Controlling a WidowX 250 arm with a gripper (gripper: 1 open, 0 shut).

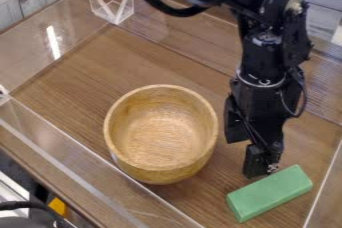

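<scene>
The black arm comes down from the top of the camera view, and its gripper point(247, 144) stands open low over the wooden table, right of the tan bowl point(159, 122) and just behind the green block point(269, 193). Nothing shows between its fingers. The bowl is empty. The green block lies flat at the front right.
The table point(100, 67) is clear behind the bowl. Clear low walls edge it at left and front. A small clear plastic V-shaped stand point(111, 7) stands at the back left.
</scene>
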